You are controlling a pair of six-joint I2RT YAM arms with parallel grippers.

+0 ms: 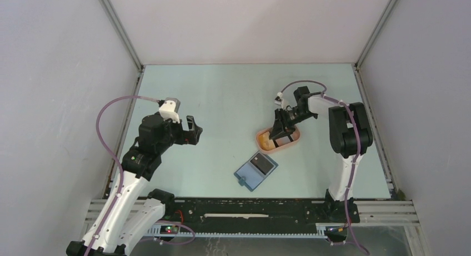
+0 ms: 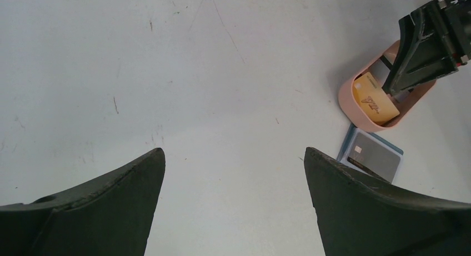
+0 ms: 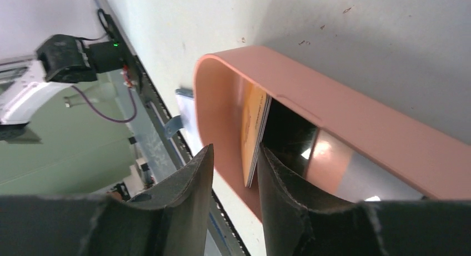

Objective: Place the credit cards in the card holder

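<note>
A pink rounded container (image 1: 297, 139) stands right of the table's middle, several cards leaning in it. Among them are a yellow card (image 2: 371, 98) at its left end, a dark card (image 3: 287, 132) and a grey card (image 3: 367, 179). My right gripper reaches into the container. Its fingers stand partly apart, with the yellow card's lower edge between them, close to the right-hand finger (image 3: 277, 181); whether they grip it is unclear. My left gripper (image 1: 198, 130) is open and empty, far to the left above the table.
A flat blue piece (image 1: 248, 176) with a tab and a dark card-like rectangle (image 1: 261, 163) on it lies just in front of the container, almost touching it. The table's centre and back are clear.
</note>
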